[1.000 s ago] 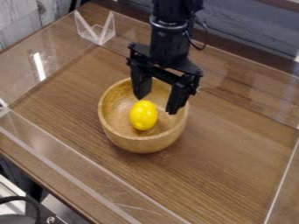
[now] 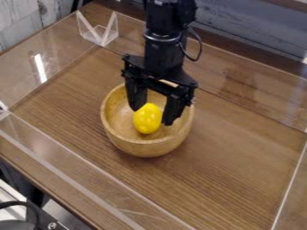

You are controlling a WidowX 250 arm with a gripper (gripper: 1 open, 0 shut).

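The black gripper (image 2: 153, 97) of my arm hangs over a tan bowl (image 2: 179, 141) at the centre of the camera view, open, with its fingers spread to either side of a small yellow object (image 2: 149, 119). The object sits inside the bowl, just below and between the fingers. Whether a finger touches it is not clear.
Wooden table (image 2: 234, 166) surrounds the bowl, with free room on both sides and in front. Clear plastic holders stand at the upper left and left edge. Raised edges border the table at the back and right, and a black cable lies at the lower left.
The gripper has shifted slightly to the left, more squarely over the yellow object. The bowl and the object look nearly unmoved.
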